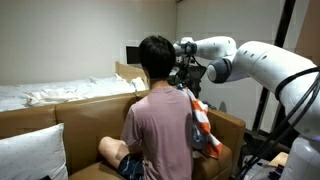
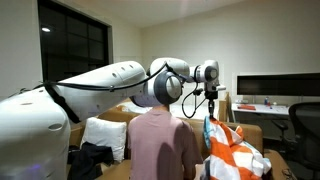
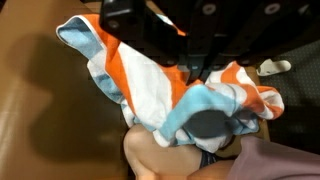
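Observation:
An orange, white and light-blue striped cloth [image 2: 235,150] hangs in a peak over the right end of the couch. Its top reaches up to my gripper [image 2: 211,113], which is shut on it. From the wrist, the cloth [image 3: 165,85] spreads below the dark fingertips and folds near a seated person's leg [image 3: 160,155]. The person hides part of the cloth [image 1: 203,130] in the first exterior view, and the fingertips are hard to make out there.
A person in a pink shirt [image 1: 168,130] sits on the brown couch [image 1: 85,125], close to the cloth and under the arm. White pillows [image 1: 33,153] lie at the left. Behind the couch is a bed [image 1: 60,92]; a desk with a monitor [image 2: 265,85] stands farther back.

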